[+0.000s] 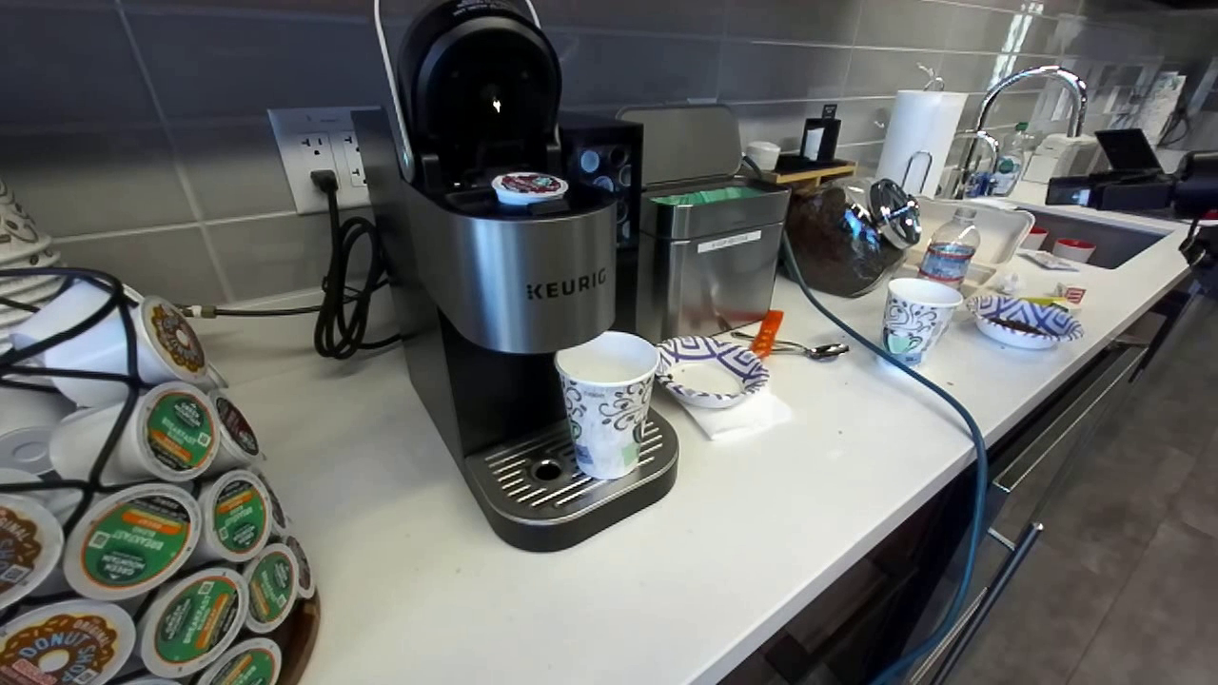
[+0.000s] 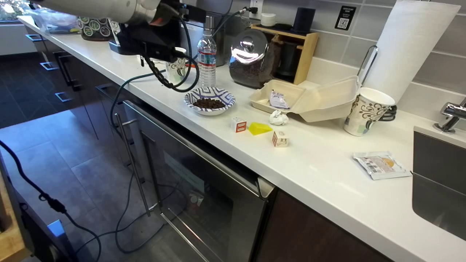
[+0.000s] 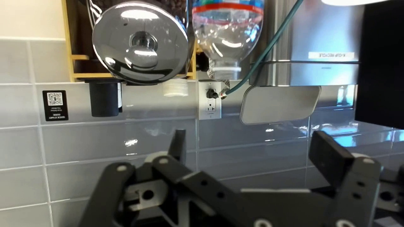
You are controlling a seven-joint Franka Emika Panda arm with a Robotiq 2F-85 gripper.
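Note:
My gripper stands open in the wrist view, its two dark fingers wide apart with only wall tiles behind the gap. In exterior view 2 the arm (image 2: 131,11) reaches over the counter from the upper left; its fingertips are hard to make out there. The Keurig coffee maker (image 1: 531,274) has its lid up, and a pod (image 1: 528,187) sits at the top opening. A patterned paper cup (image 1: 607,405) stands upright on the drip tray. Beyond it are a second paper cup (image 1: 916,320) and a bowl (image 1: 1025,323) with dark contents.
Pods fill a wire rack (image 1: 126,382) at the left. A steel bin (image 1: 714,251), coffee jar (image 1: 839,238) and water bottle (image 2: 207,56) stand along the back. A blue-green cable (image 1: 971,457) crosses the counter. The front counter before the machine is clear.

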